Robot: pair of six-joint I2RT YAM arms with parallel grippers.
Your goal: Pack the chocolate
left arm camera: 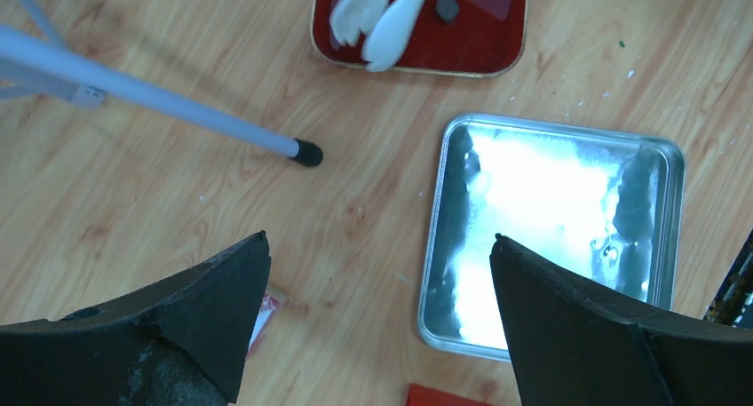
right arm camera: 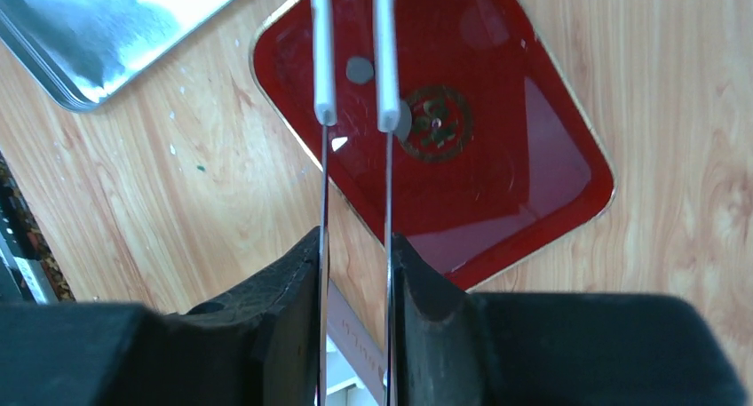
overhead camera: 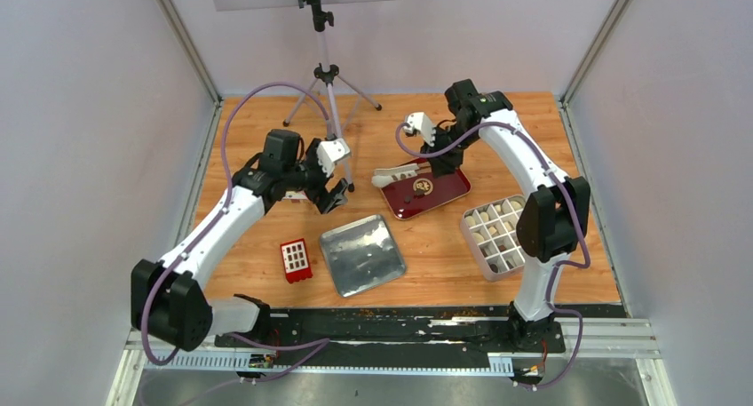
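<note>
My right gripper is shut on white-tipped tongs (right arm camera: pixel 387 86), held over the dark red tray (overhead camera: pixel 439 193) (right arm camera: pixel 497 184), which carries two small dark round pieces (right arm camera: pixel 359 70). My left gripper stands open with nothing between its fingers, left of the red tray and above the table near the steel tray (overhead camera: pixel 362 255). A pale compartment box (overhead camera: pixel 493 237) with cream pieces in several cells is at the right. A small red box (overhead camera: pixel 296 260) with white cells lies left of the steel tray.
A tripod (overhead camera: pixel 323 73) stands at the back, one leg reaching the table beside my left gripper. A pink-and-white item is partly hidden under the left arm. Bare wood separates the trays and boxes.
</note>
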